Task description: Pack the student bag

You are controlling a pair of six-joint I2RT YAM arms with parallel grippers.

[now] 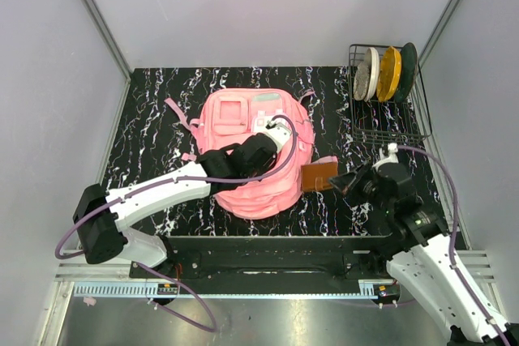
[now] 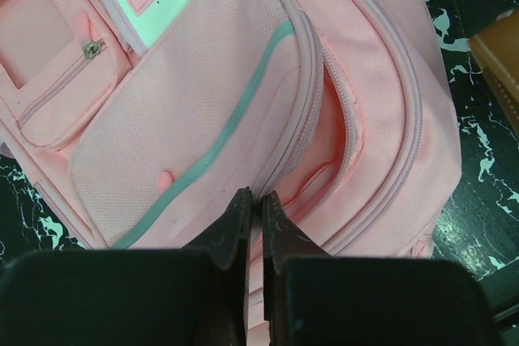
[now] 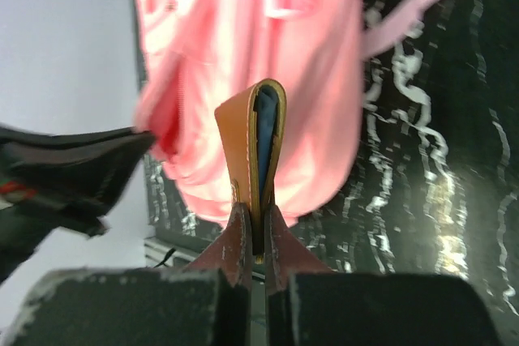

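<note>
The pink bag [image 1: 263,192] lies on the dark marbled table, with a partly gaping zipped pocket [image 2: 324,151] on its front. My left gripper is shut on the edge of that pocket, pulling it up from the bag's body. A brown leather wallet [image 1: 319,176] hangs in the air just right of the bag. My right gripper is shut on it, pinching its lower end; in the right wrist view the wallet [image 3: 235,135] stands upright before the bag. Only a corner of the wallet [image 2: 503,62] enters the left wrist view.
A black wire rack [image 1: 389,134] with several plates stands at the back right. The table [image 1: 154,103] is bare left of the bag. My left arm [image 1: 174,184] reaches across the bag's front left side.
</note>
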